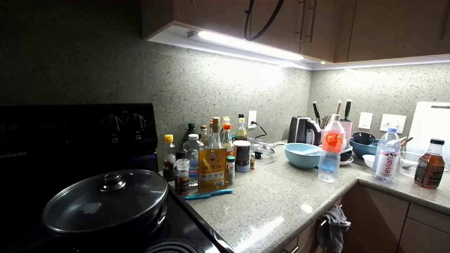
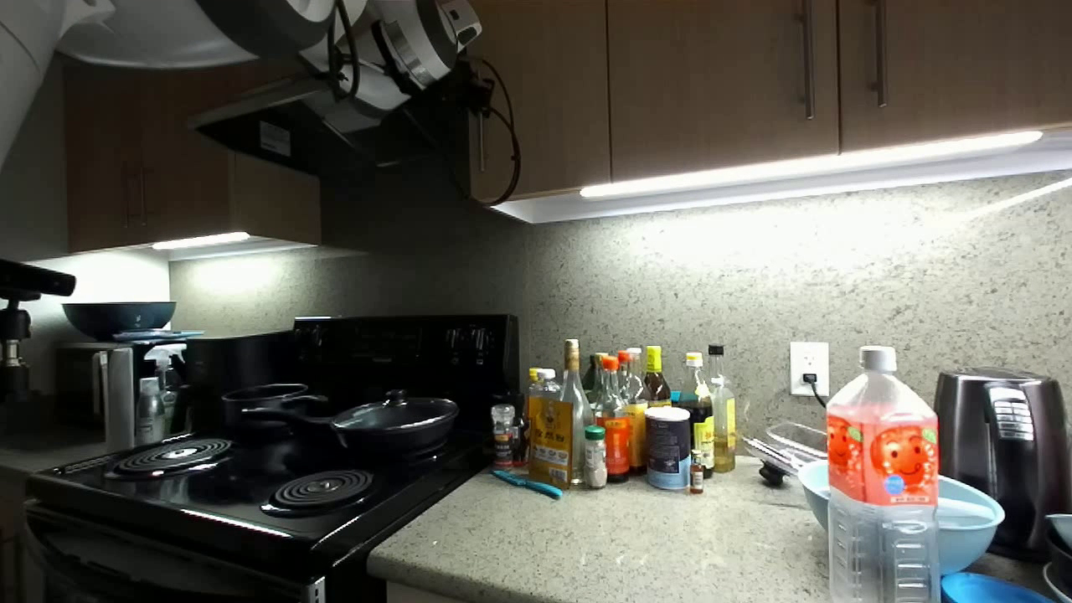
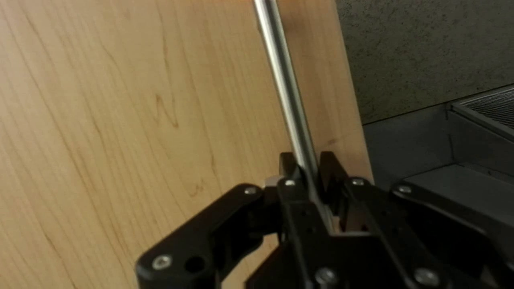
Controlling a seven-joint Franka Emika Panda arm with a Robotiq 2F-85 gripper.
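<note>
A slim metal bar handle (image 3: pixel 284 72) runs along a light wooden cabinet door (image 3: pixel 120 120) in the wrist view. My gripper is shut around the lower part of this bar, with one black finger on either side. In exterior view 2 the arm (image 2: pixel 402 60) reaches in from the upper left to the upper cabinet door (image 2: pixel 543 90) just right of the range hood. There the gripper is dark and partly hidden, so its fingers are hard to make out. Only a loop of the arm's black cable (image 1: pixel 270 23) shows in exterior view 1.
The range hood (image 2: pixel 261 126) hangs close behind and below the arm. A light strip (image 2: pixel 804 164) runs under the cabinets. Below stand a lidded pan (image 1: pixel 105 202) on the stove, clustered bottles (image 2: pixel 613 432) and a tall plastic bottle (image 2: pixel 882 452). The counter's middle is free.
</note>
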